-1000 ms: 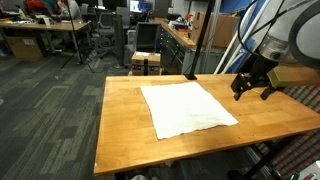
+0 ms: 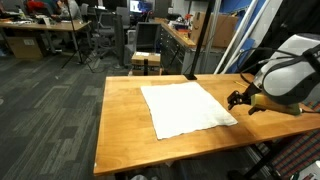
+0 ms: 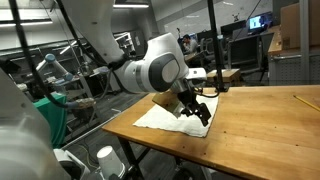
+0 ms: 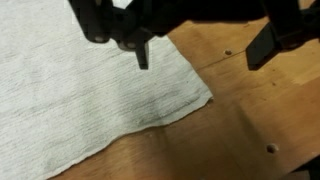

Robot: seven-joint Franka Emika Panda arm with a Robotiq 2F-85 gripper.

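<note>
A white cloth (image 2: 185,108) lies spread flat on the wooden table (image 2: 125,130), one corner pointing toward my arm. In the wrist view, that corner of the cloth (image 4: 150,90) shows below the fingers, with bare wood to its right. My gripper is open, its two dark fingers well apart and nothing between them. Seen from outside, the gripper (image 2: 240,103) hangs low over the table, close to the cloth's near right corner. In the second exterior view the arm covers part of the cloth (image 3: 160,118).
Bare table surrounds the cloth, with broad free wood (image 3: 260,125) on the side away from it. A dark upright post (image 2: 205,38) stands behind the table's far edge. A yellow stick-like thing (image 3: 307,102) lies at the table's far side.
The arm has come down and to the left in the first exterior view, bringing the gripper lower and closer to the cloth's corner. The cloth has stayed put.
</note>
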